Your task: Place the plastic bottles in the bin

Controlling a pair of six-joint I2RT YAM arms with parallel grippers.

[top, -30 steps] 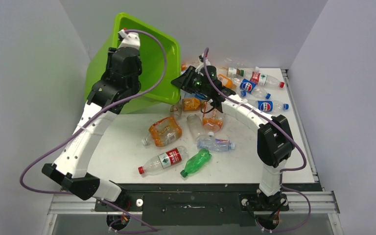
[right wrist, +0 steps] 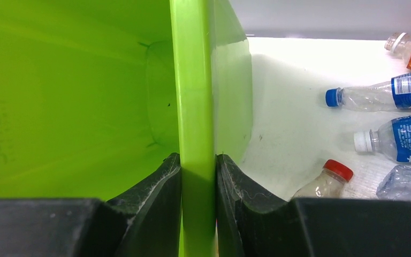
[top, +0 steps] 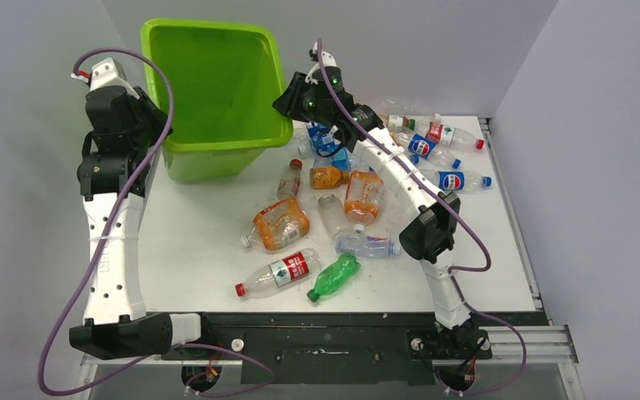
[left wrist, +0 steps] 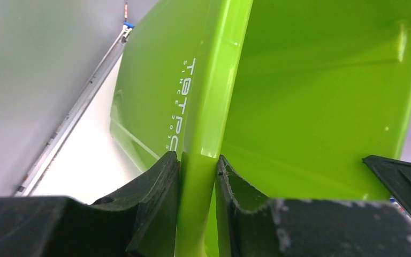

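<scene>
The bright green bin (top: 217,156) is held up by both grippers over the back left of the table, its mouth upward and its inside bare where it shows. On its left rim my left gripper (top: 160,117) is clamped; the left wrist view has the bin wall (left wrist: 214,101) running between the finger pads. Opposite, my right gripper (top: 283,107) grips the right rim, and the bin wall (right wrist: 195,107) passes between its fingers. Plastic bottles lie on the table: a red-labelled one (top: 279,273), a green one (top: 333,277), and an orange-labelled one (top: 278,225).
More bottles, among them a Pepsi bottle (top: 458,181) and a red-capped one (top: 452,136), crowd the back right. A clear bottle (top: 367,245) lies mid-table, partly near my right arm. The front left and right side of the table (top: 500,258) are free.
The bin has turned and shifted left, coming from an angled pose to a straighter one.
</scene>
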